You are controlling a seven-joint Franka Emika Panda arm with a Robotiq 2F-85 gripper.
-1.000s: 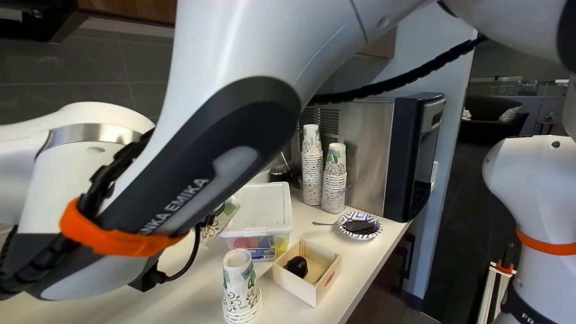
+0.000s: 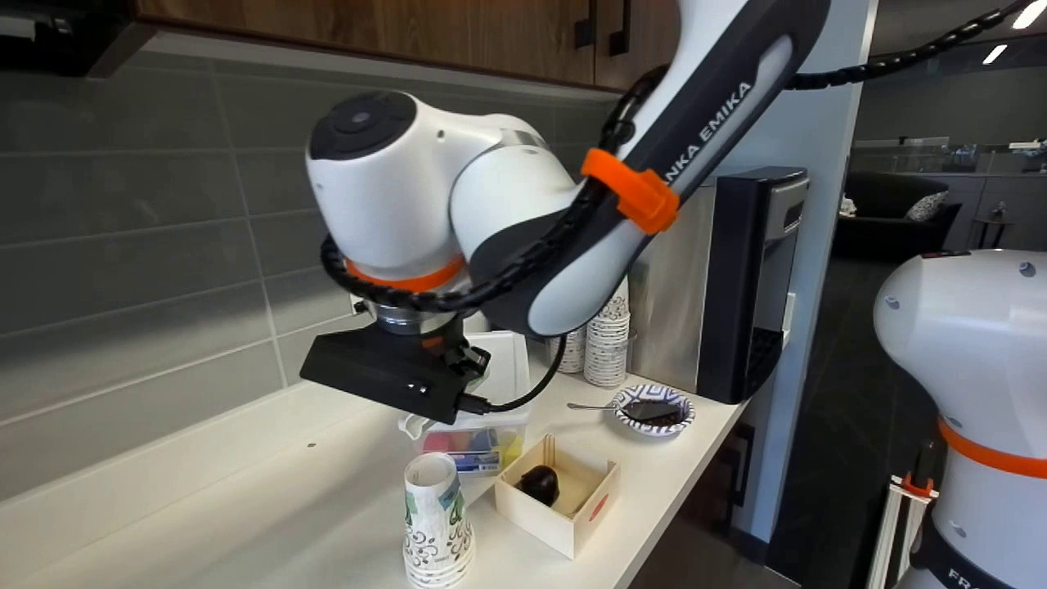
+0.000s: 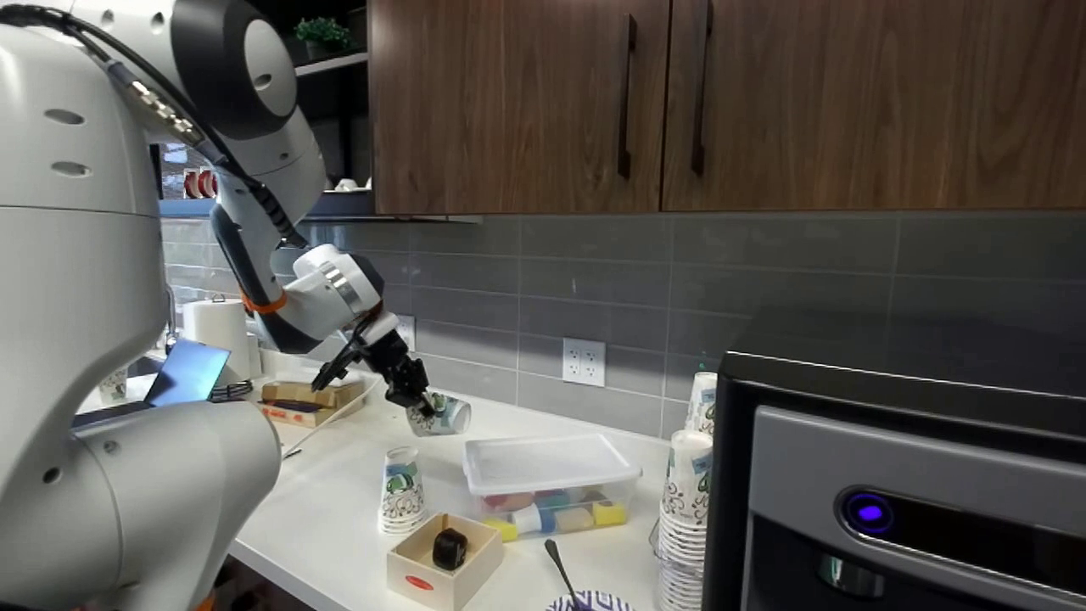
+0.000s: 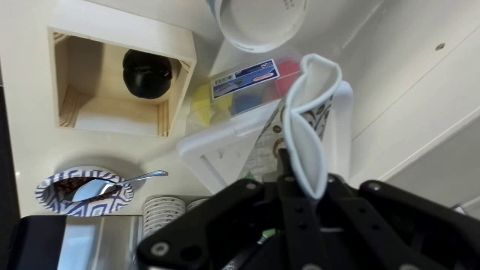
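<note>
A patterned paper cup is pinched in my gripper; its white rim (image 4: 292, 110) is squeezed into a figure-eight in the wrist view. In exterior view 2 the held cup (image 3: 448, 416) lies tilted on its side, clear of the counter as far as I can see. Only a bit of its rim (image 2: 416, 426) shows under the black hand in exterior view 1. Nearby, a short stack of upside-down cups (image 2: 438, 530) stands on the counter, its top cup (image 4: 263, 20) at the upper edge of the wrist view.
A lidded clear bin (image 3: 555, 473) with colourful contents sits near the wooden box (image 2: 535, 509) holding a black object (image 2: 540, 484). Beyond are a patterned bowl (image 2: 655, 411) with a spoon and tall cup stacks (image 2: 606, 343) beside the dispenser (image 2: 761, 285). Counter farther along the wall holds a paper towel roll, a laptop and a cardboard box.
The arm has risen and swung back from the foreground in exterior view 1. The hand now hangs above and behind the short cup stack, partly covering the bin. The counter objects have not moved.
</note>
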